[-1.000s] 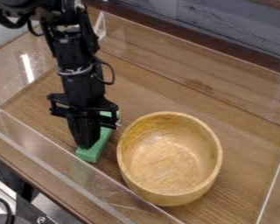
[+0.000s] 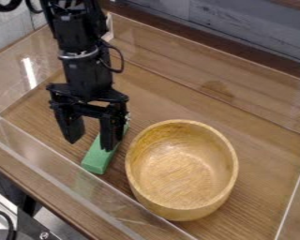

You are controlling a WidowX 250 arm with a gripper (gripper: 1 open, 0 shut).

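My black gripper (image 2: 90, 133) hangs from the arm at the left middle, its fingers open and pointing down, just above and beside a green oblong object (image 2: 102, 159). The green object lies on the wooden surface; its upper part is partly hidden behind the gripper. I cannot see anything held between the fingers.
A large yellow bowl (image 2: 182, 183) stands at the lower right, close beside the green object. The wooden table (image 2: 221, 80) is clear behind and to the right. A clear edge runs along the lower left, with a dark cable below it.
The gripper has risen and shifted slightly from over the green object, its fingers now appearing more spread. The green object and bowl look unmoved.
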